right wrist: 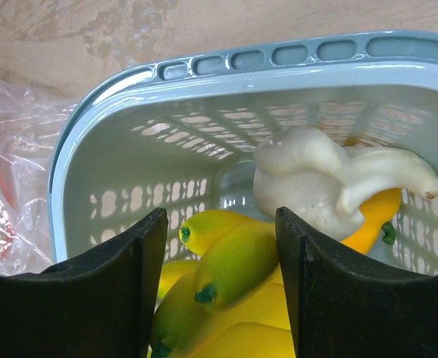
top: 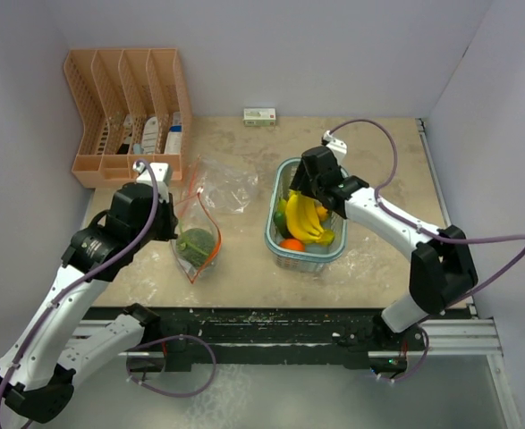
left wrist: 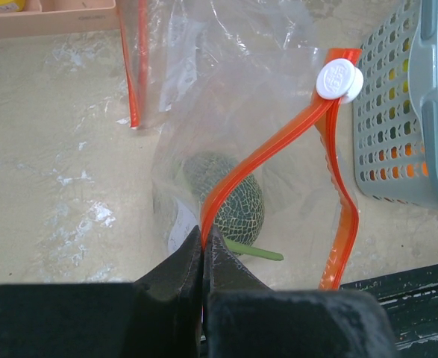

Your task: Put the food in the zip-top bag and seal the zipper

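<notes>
The clear zip top bag (left wrist: 293,97) has an orange-red zipper and stands gaping, a green netted melon with a stem (left wrist: 237,198) inside. My left gripper is shut on the orange edge of its mouth. Inside the blue-grey basket (right wrist: 103,123), bananas (right wrist: 237,265) lie with their tips pointing up between the spread fingers of my right gripper. The right-hand finger appears to touch a banana; a gap shows at the other. A white mushroom-like piece (right wrist: 308,175) lies beyond them. An orange fruit (top: 292,245) and a dark green item (top: 280,222) are also in the basket.
A second empty clear bag (top: 229,186) lies flat behind the filled one. At the back left stands a peach divided organizer (top: 88,103); a small box (top: 259,116) sits by the back wall. Bare table shows in front of and right of the basket.
</notes>
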